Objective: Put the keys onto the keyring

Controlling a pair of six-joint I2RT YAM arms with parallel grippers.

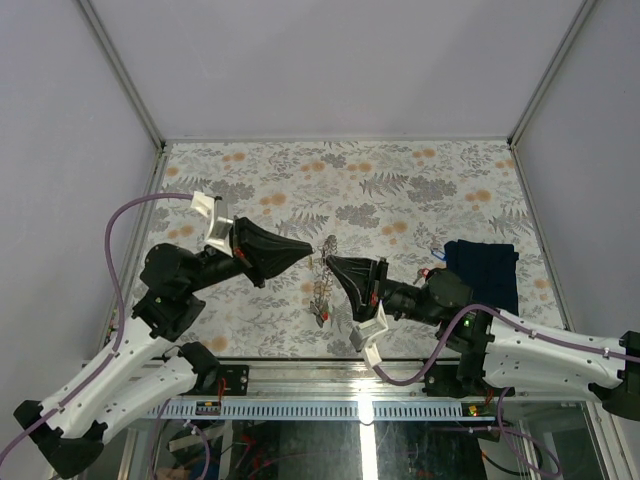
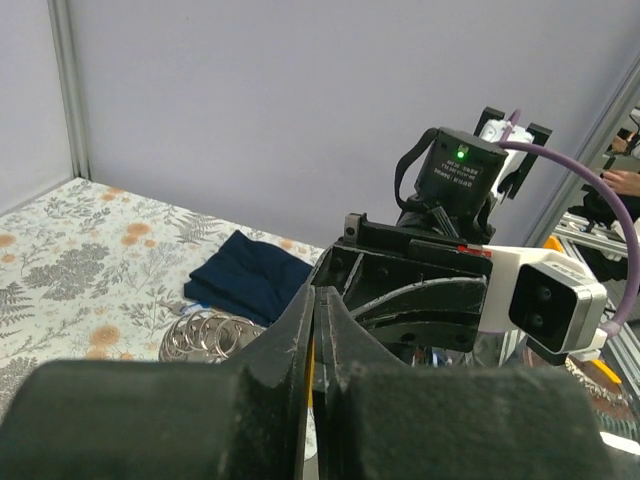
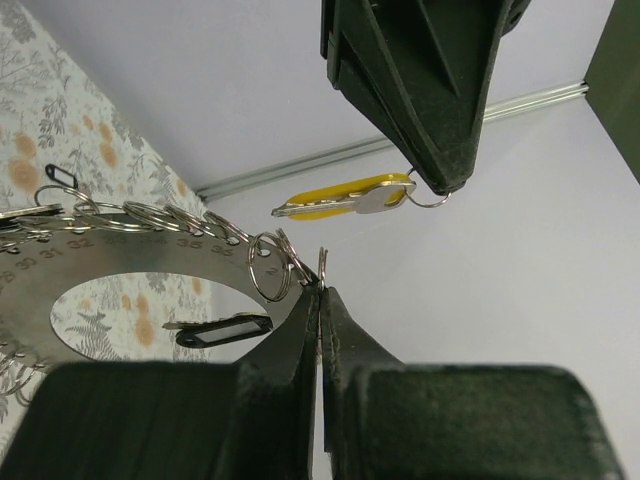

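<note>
The keyring [image 3: 120,265] is a numbered metal loop with several small wire rings and key tags on its edge. My right gripper is shut on its end, and the loop hangs off to one side. A yellow tag with a silver key [image 3: 340,197] dangles by a thin wire ring from the tip of my left gripper [image 1: 308,249], which is shut. In the left wrist view only a yellow sliver [image 2: 310,375] shows behind the fingers. The tips of the left gripper and right gripper [image 1: 331,263] are close but apart, the key hanging near the keyring's held end.
A folded dark blue cloth [image 1: 483,275] lies at the table's right, with a small blue item [image 1: 438,255] beside it. The patterned table [image 1: 250,165] is clear at the back. Walls enclose the sides and back.
</note>
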